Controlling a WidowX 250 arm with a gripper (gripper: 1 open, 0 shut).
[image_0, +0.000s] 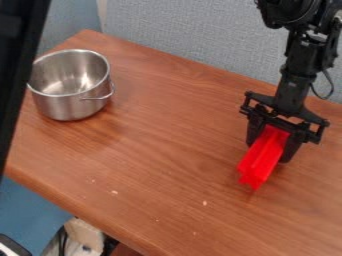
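My black gripper (278, 130) reaches down at the right side of the table, shut on a bright red plastic block (259, 163). The block is long and slanted, its lower end toward the front. The gripper hides its upper end, and I cannot tell whether it rests on the wood or is just above it.
A steel pot (71, 92) stands at the far left of the wooden table (154, 160). The middle of the table is clear. A grey padded wall (185, 35) runs along the back. A dark post edges the upper left of the view.
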